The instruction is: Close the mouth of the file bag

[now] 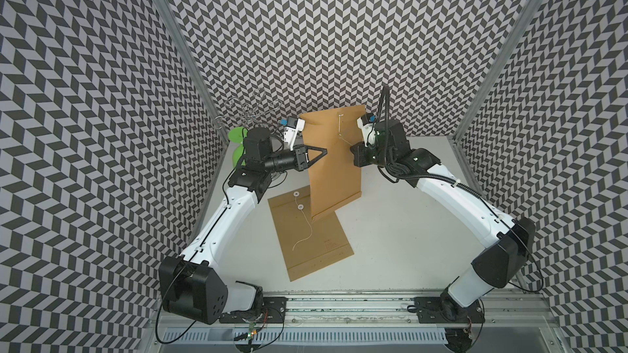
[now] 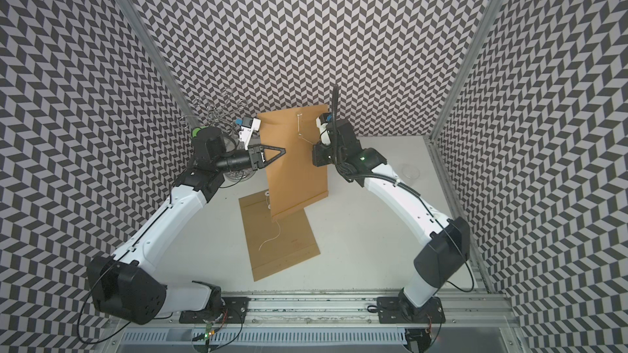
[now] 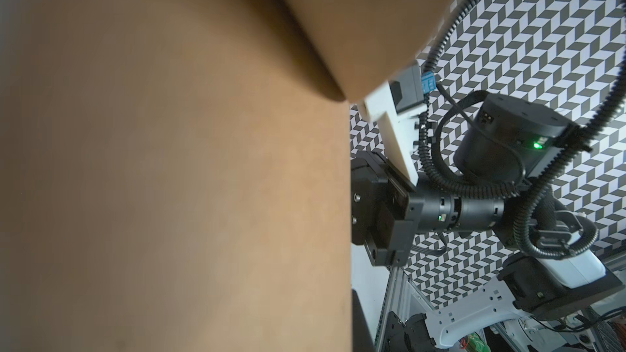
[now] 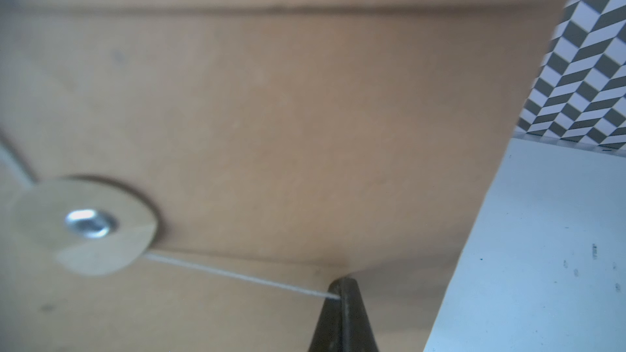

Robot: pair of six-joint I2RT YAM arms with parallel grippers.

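Observation:
An orange-brown file bag (image 1: 330, 170) stands upright between my arms, its string and buttons near the top. My left gripper (image 1: 322, 153) is shut at the bag's left side; whether it pinches the bag's edge is unclear, and brown board fills the left half or so of its wrist view. My right gripper is shut on the thin white string (image 4: 241, 277), which runs from a round paper button (image 4: 104, 254) with a metal rivet.
A second brown file bag (image 1: 317, 255) with two buttons and a string lies flat beneath, toward the front. Green objects (image 1: 236, 134) and a wire rack stand at the back left. The table's right side (image 1: 418, 235) is mostly clear.

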